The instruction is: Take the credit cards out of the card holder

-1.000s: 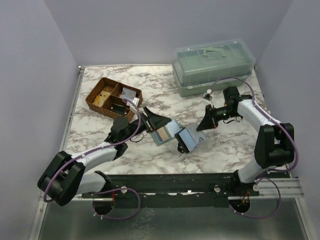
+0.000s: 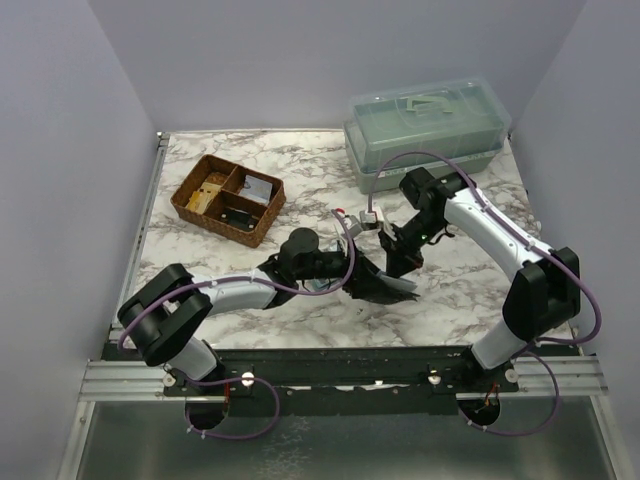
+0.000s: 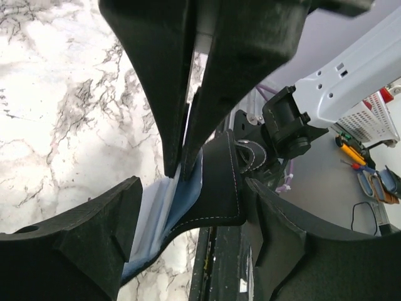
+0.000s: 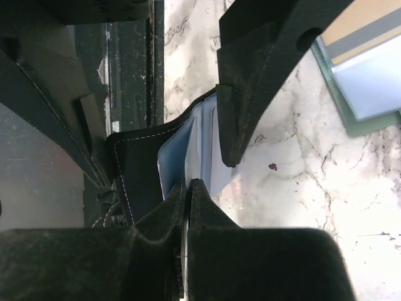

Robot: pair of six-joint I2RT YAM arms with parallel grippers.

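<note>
The black card holder (image 3: 213,194), with blue-grey inside and white stitching, is held upright near the table's front middle, between both grippers. My right gripper is shut on the thin pale edge at its opening, as the right wrist view shows. My left gripper reaches over it from the left, part open, its fingers either side of the holder's open end. Pale card-like layers show inside the holder. In the top view both grippers overlap and hide much of it.
A green mat with tan and white items (image 4: 369,81) lies behind the left gripper. A divided basket (image 2: 228,198) is at back left, a lidded plastic box (image 2: 425,130) at back right. The table's front edge runs close below the holder.
Since about a second ago my left gripper has moved right onto the card holder and my right gripper has moved left. The holder is now tipped up and mostly covered by them.
</note>
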